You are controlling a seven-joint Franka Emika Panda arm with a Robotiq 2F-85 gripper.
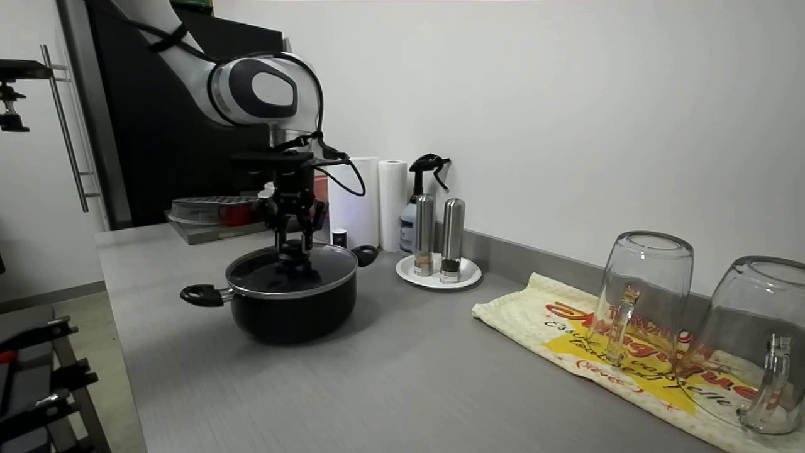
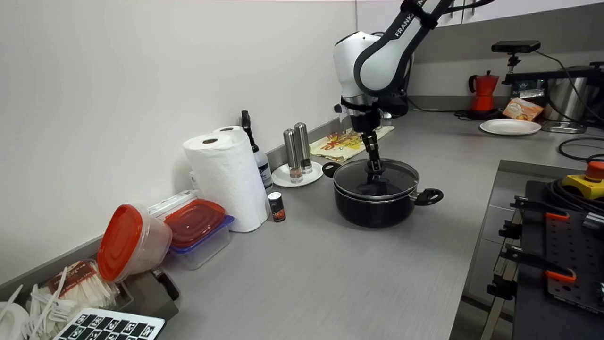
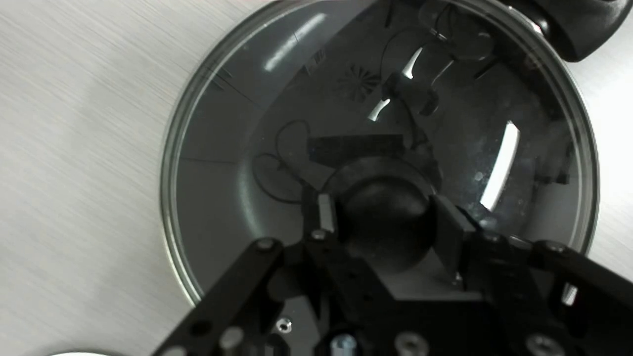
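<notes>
A black pot [image 1: 294,316] with two side handles stands on the grey counter, with a glass lid [image 2: 396,174] over its top. In the wrist view the lid's metal rim [image 3: 170,178] fills most of the frame, and the lid's round black knob [image 3: 385,219] lies between my fingers. My gripper points straight down and is shut on that knob, one finger [image 3: 454,231] on each side of it. Seen from outside, the gripper [image 1: 294,248] is upright over the middle of the lid. The pot's inside shows only as dark through the glass.
Two grinders [image 1: 451,240] stand on a white plate [image 1: 469,280] behind the pot. Paper towel rolls [image 2: 226,175], a small shaker [image 2: 277,207] and lidded containers [image 2: 195,224] line the wall. Glass mugs [image 1: 641,302] rest on a cloth [image 1: 555,332]. Counter in front of the pot is clear.
</notes>
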